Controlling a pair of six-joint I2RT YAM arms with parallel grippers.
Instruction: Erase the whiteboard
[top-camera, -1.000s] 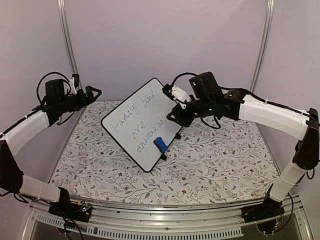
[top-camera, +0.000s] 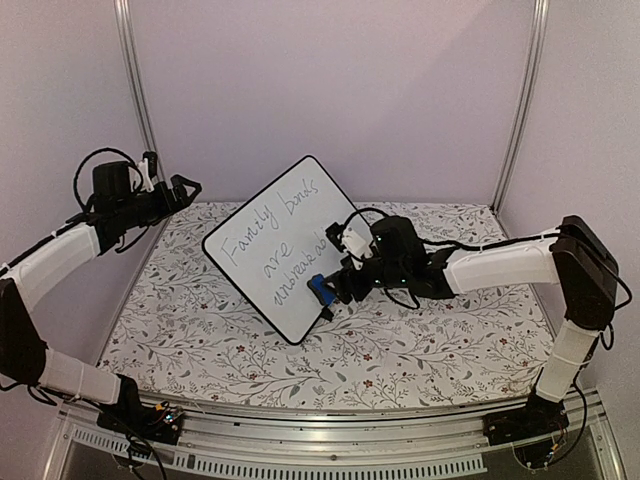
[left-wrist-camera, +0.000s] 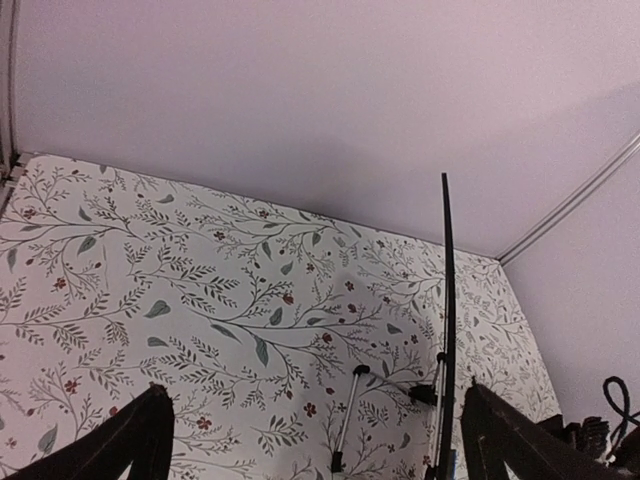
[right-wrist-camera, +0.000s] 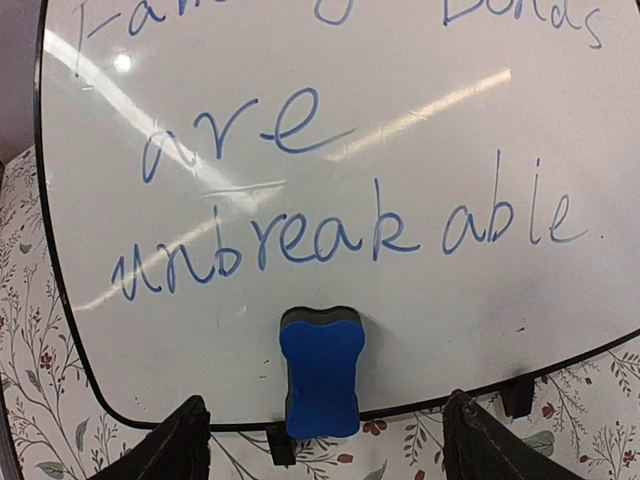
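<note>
The whiteboard (top-camera: 265, 225) stands tilted in the middle, with blue writing "Family bonds are unbreakable" (right-wrist-camera: 350, 235). A blue eraser (top-camera: 320, 289) with a dark base lies on its lower edge; in the right wrist view the eraser (right-wrist-camera: 321, 372) is upright between and just beyond the finger tips. My right gripper (top-camera: 345, 283) is open right beside the eraser, its fingers (right-wrist-camera: 176, 445) apart on either side, not closed on it. My left gripper (top-camera: 182, 192) is raised at the left, open and empty, away from the board.
The floral-covered table (top-camera: 420, 350) is clear around the board, front and sides. Pale walls enclose the back and sides. Small black stand feet (right-wrist-camera: 517, 398) show along the board's lower edge.
My right gripper and arm have moved down and toward the front-left, onto the eraser's position. The left arm, board and eraser look unchanged.
</note>
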